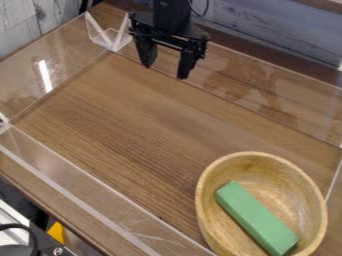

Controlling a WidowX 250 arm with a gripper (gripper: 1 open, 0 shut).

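The black robot gripper (167, 55) hangs at the top centre over the wooden surface, its two fingers spread apart with nothing visible between them. A round tan bowl (217, 210) sits at the lower right, holding a green rectangular block (257, 217). The gripper is far above and left of the bowl in the image.
The middle of the wooden tray floor (134, 130) is clear. Clear plastic or white walls (40, 30) line the left and back edges. A small yellow object (56, 231) and a black cable lie outside at the lower left.
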